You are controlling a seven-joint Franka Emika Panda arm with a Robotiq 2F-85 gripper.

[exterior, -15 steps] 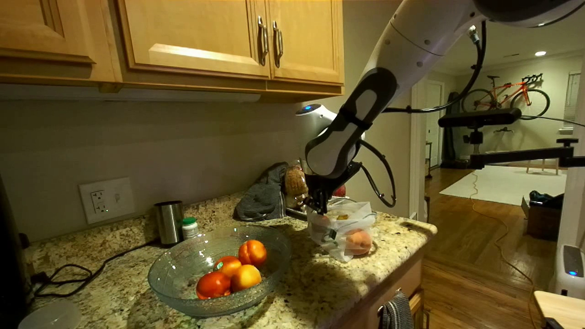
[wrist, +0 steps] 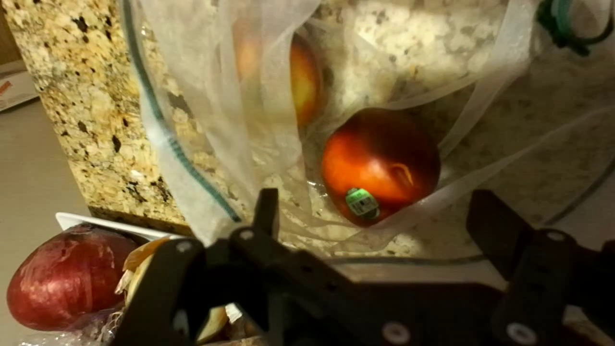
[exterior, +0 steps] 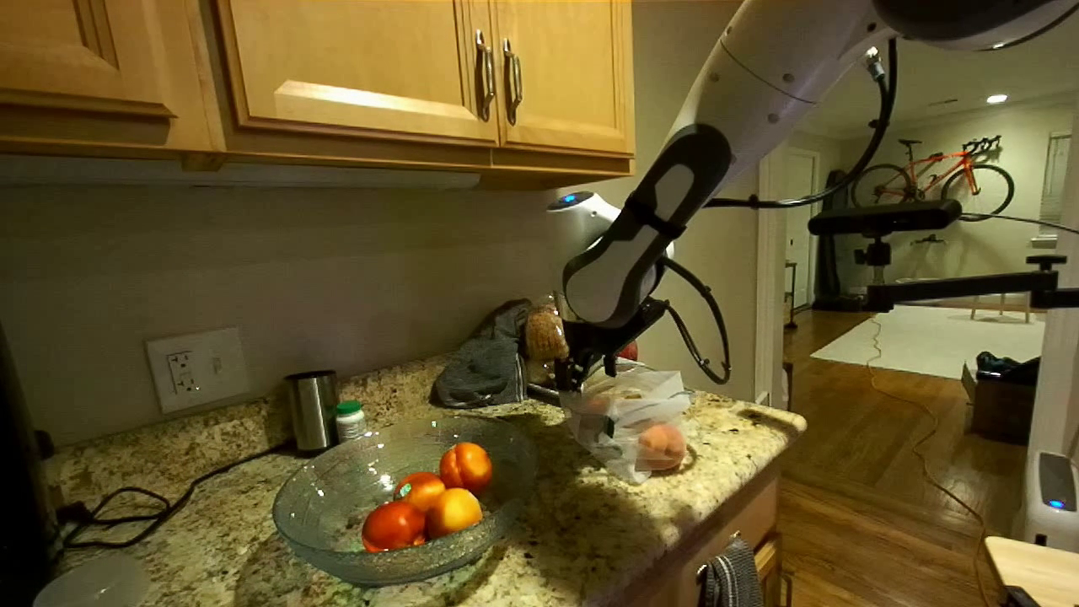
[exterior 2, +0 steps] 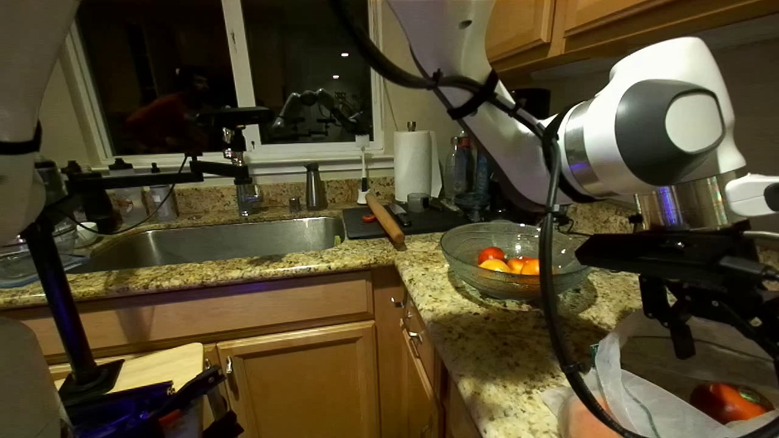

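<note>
A thin white mesh bag (exterior: 619, 445) lies on the counter with its mouth spread. In the wrist view a red-orange nectarine (wrist: 380, 167) with a green sticker shows inside it, and a second fruit (wrist: 304, 80) is partly veiled by the mesh. My gripper stands open above the bag's mouth, its fingers (wrist: 266, 210) wide apart and nothing held between them. From that view the sticker fruit sits in line with the gap. Several nectarines (exterior: 467, 466) rest in the clear glass bowl (exterior: 324, 551) to the left of the bag.
A red onion (wrist: 66, 277) lies past the bag's rim. Along the wall stand a steel cup (exterior: 313, 410), a small white bottle (exterior: 350, 421) and a dark cloth (exterior: 483, 364). Upper cabinets (exterior: 374, 61) overhang the counter; granite is clear between bowl and bag.
The gripper's fingers look spread farther apart than before, and the bag's top edge has shifted slightly. The arm and the bowl's fruit look unmoved.
</note>
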